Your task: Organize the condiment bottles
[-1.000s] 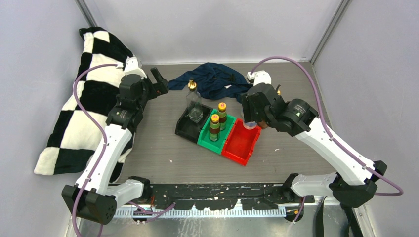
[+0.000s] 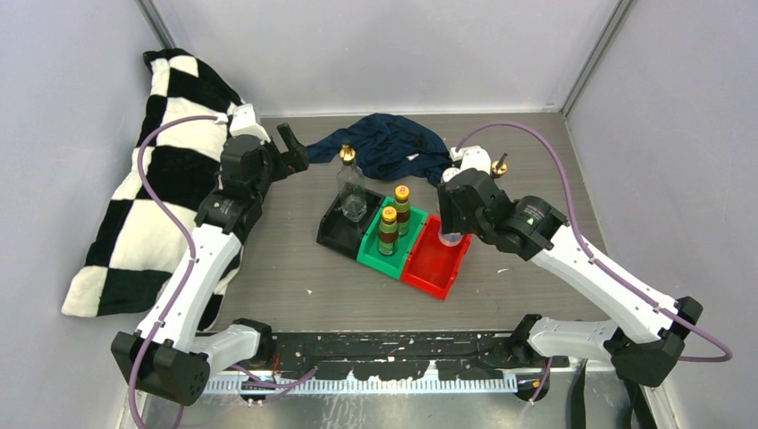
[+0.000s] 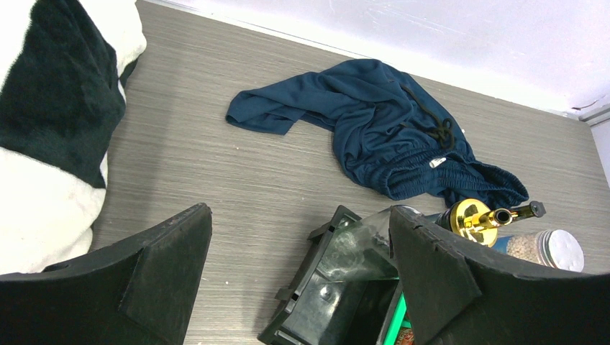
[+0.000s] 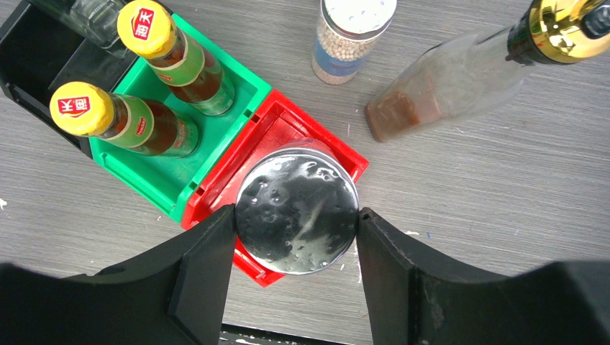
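Observation:
In the right wrist view, my right gripper is shut on a jar with a silver lid (image 4: 296,219). The jar is over the red bin (image 4: 327,147); whether it touches the bin floor I cannot tell. Two yellow-capped sauce bottles (image 2: 388,234) stand in the green bin (image 2: 380,260). A clear glass bottle with a gold top (image 2: 352,198) is in the black bin (image 2: 333,239). Right of the bins stand a white-lidded shaker (image 4: 345,49) and a gold-topped bottle (image 4: 431,93). My left gripper is open and empty, back left of the black bin.
A crumpled dark blue cloth (image 2: 391,147) lies at the back of the table. Along the left side leans a black-and-white checked cushion (image 2: 147,219). The table's front left and front right areas are clear.
My right gripper has moved slightly with the jar, toward the front over the red bin. The left arm has barely shifted.

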